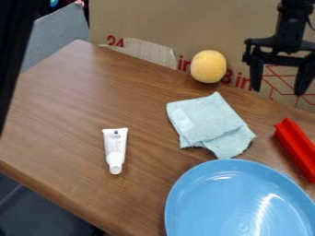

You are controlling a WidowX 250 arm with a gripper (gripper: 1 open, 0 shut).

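Note:
My black gripper [278,69] is at the upper right, in front of the cardboard, with its fingers apart and nothing seen between them. It is above and behind a red object [296,149] at the right edge. A pale blue folded cloth [207,124] lies mid-table, with a yellow egg-shaped object [208,66] behind it. A white tube [116,147] lies on the left part of the wooden table [87,111]. A blue plate [237,207] sits at the front right.
Cardboard [179,28] stands along the back of the table. A dark strip covers the upper left edge of the view. The table's left half is mostly clear around the tube.

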